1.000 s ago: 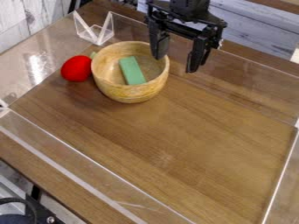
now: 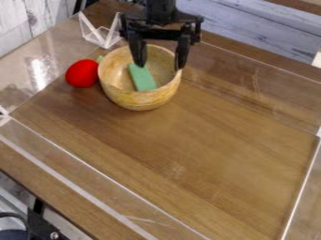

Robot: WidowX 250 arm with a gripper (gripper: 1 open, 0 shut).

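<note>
My black gripper [image 2: 160, 49] hangs open over the wooden bowl [image 2: 148, 97], its two fingers reaching down on either side at the bowl's back half. Inside the bowl lies a green block [image 2: 142, 78], below and slightly left of the gap between the fingers. A red round object [image 2: 82, 74] sits on the table just left of the bowl.
A clear wire-like rack [image 2: 98, 33] stands at the back left, near the gripper. The wooden table [image 2: 201, 159] is bare to the right and in front. Its edges run along the left and right.
The gripper has moved left from the right of the bowl to above it and has turned. The bowl, block and red object look unmoved.
</note>
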